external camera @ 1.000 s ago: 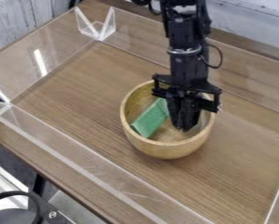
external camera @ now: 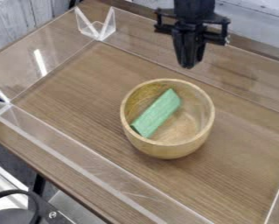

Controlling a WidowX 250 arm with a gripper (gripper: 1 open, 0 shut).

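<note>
A round wooden bowl (external camera: 194, 123) sits on the wooden table, with a green rectangular block (external camera: 156, 114) lying in its left part. My black gripper (external camera: 188, 58) is above and behind the bowl, near the back of the table, apart from the bowl and the block. It looks shut, with nothing visible between its fingers.
A small clear open container (external camera: 97, 24) stands at the back left. The table (external camera: 72, 96) is bare to the left, right and front of the bowl. A black cable lies at the lower left corner.
My gripper has moved up and back, out of the bowl to well behind it. The green block is now fully visible in the bowl.
</note>
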